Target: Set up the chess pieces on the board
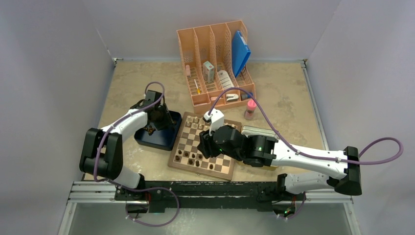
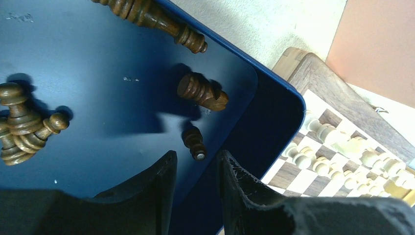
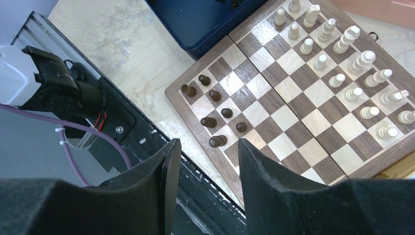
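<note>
My left gripper is over the blue tray (image 2: 274, 78), its fingers part open with nothing between them. Just past its fingertips a small dark pawn (image 2: 195, 143) stands in the tray. Beyond that lies a dark knight (image 2: 203, 92), and a longer dark piece (image 2: 156, 20) rests along the tray wall. More dark pieces (image 2: 24, 125) lie heaped at the left. On the chessboard (image 3: 274, 117), white pieces (image 3: 364, 61) fill two rows on the far side. Several dark pieces (image 3: 214, 95) stand along the near side. My right gripper hangs open and empty above the board.
Behind the board stands a pink organizer (image 1: 195, 49) holding a blue folder (image 1: 240, 53). A pink-capped bottle (image 1: 250, 110) is to the right of the board. Bare table shows left of the organizer and at the far right.
</note>
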